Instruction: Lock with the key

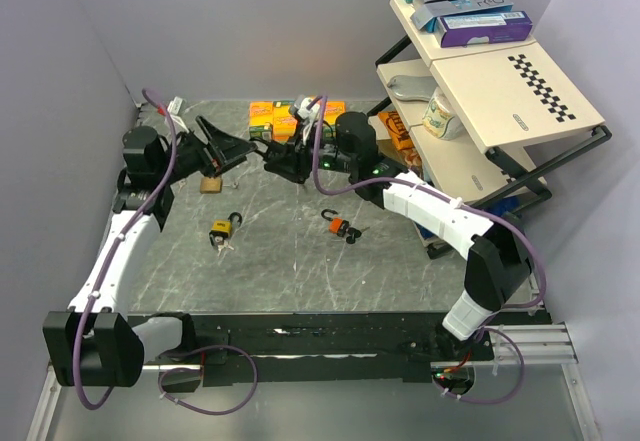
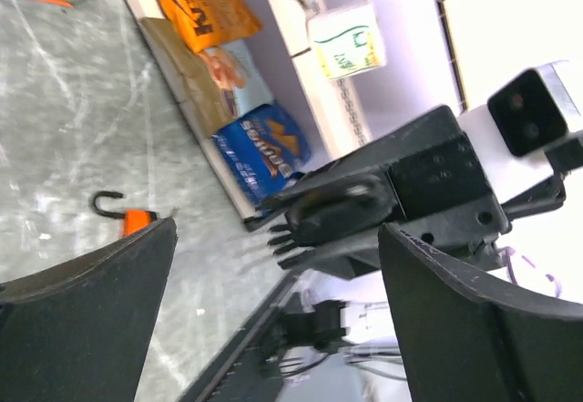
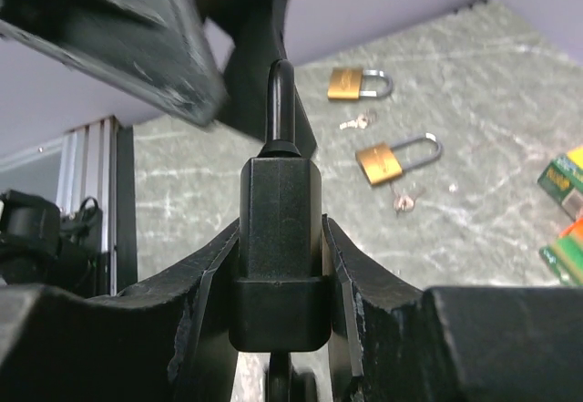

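Note:
My right gripper (image 1: 285, 161) is raised at the centre, shut on a black object (image 3: 281, 242) with a slim hooked rod, likely a padlock. My left gripper (image 1: 225, 154) faces it from the left, open, its tips close to that object. Below lie a yellow padlock with keys (image 1: 221, 231) and an orange-and-black padlock (image 1: 337, 225) with a black key, also partly seen in the left wrist view (image 2: 137, 222). Brass padlocks (image 3: 376, 164) show in the right wrist view.
Orange and green boxes (image 1: 260, 121) line the back of the grey table (image 1: 290, 271). A shelf rack (image 1: 520, 91) with packets and boxes stands at the right. The table's front middle is clear.

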